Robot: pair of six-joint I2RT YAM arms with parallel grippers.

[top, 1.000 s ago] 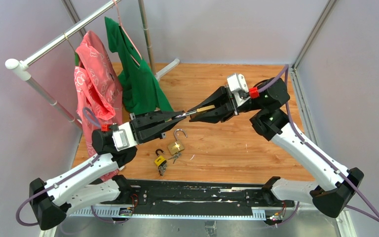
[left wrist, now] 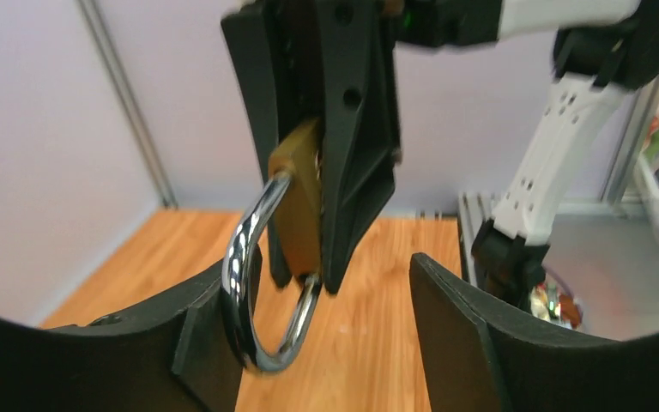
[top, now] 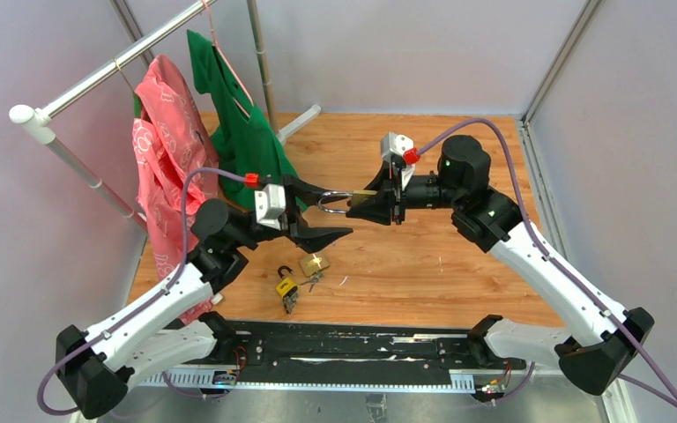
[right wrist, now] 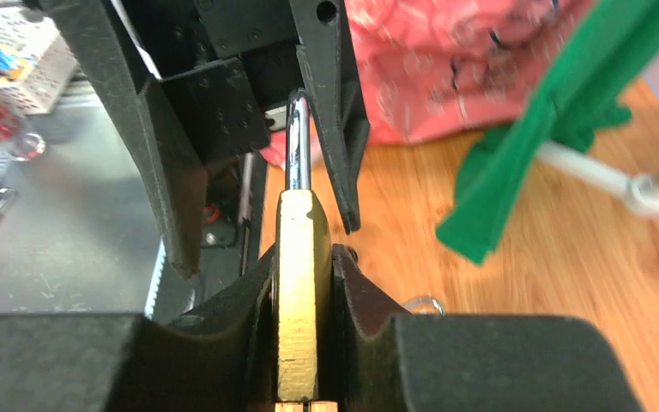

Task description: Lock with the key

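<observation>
A brass padlock with a long steel shackle is held in my right gripper, pointing toward my left gripper. In the left wrist view the shackle reaches down between my left gripper's spread fingers. The right wrist view shows the padlock body upright and end-on. On the table below lie a second brass padlock, small keys and a yellow padlock.
A clothes rack with a pink bag and a green cloth stands at the left. The wooden table is clear at back and right.
My left gripper has rotated and its fingers have opened around the shackle. My right gripper has turned level, moving slightly down and left with the padlock.
</observation>
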